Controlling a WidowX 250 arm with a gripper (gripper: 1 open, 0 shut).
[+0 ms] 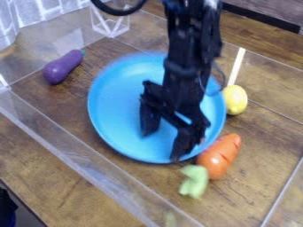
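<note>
My black gripper [169,126], blurred by motion, hangs low over the blue plate [112,111] with its fingers apart; nothing shows between them. An orange carrot [218,156] with a green top [194,182] lies at the plate's lower right, close to the right-hand finger. A yellow lemon-like object [235,99] lies right of the plate. A purple eggplant [64,65] lies at the upper left, apart from the plate.
The wooden table [95,195] has clear room at the lower left and at the right. A clear plastic edge runs diagonally along the left side. A small clear object [109,19] stands at the back.
</note>
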